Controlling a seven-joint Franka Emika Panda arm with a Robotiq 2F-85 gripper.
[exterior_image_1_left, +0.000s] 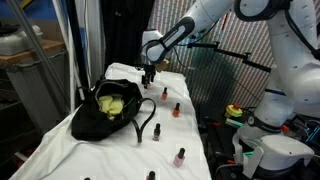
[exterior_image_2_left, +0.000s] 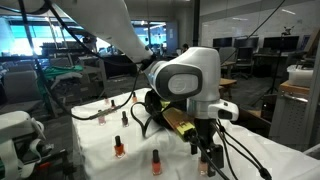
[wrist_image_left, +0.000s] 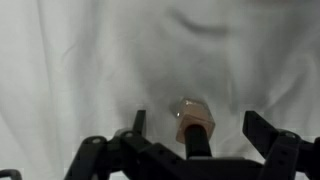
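Observation:
In the wrist view a small bottle (wrist_image_left: 191, 112) with a pinkish-brown body and a dark cap stands in the space between the fingers of my gripper. The fingers are open, with a gap on each side of the bottle. From exterior view 2, my gripper (exterior_image_2_left: 207, 158) points down low over the white table at the right, close around a pinkish bottle (exterior_image_2_left: 203, 168). Exterior view 1 has the gripper (exterior_image_1_left: 148, 76) near the far end of the table, where the bottle is too small to make out clearly.
Several similar small bottles stand apart on the table, among them an orange one (exterior_image_1_left: 176, 110), a pink one (exterior_image_1_left: 181, 158) and a dark one (exterior_image_1_left: 157, 131). A black bag (exterior_image_1_left: 90, 124) with yellow contents (exterior_image_1_left: 112, 105) lies left of them. White cloth is bare at the front left.

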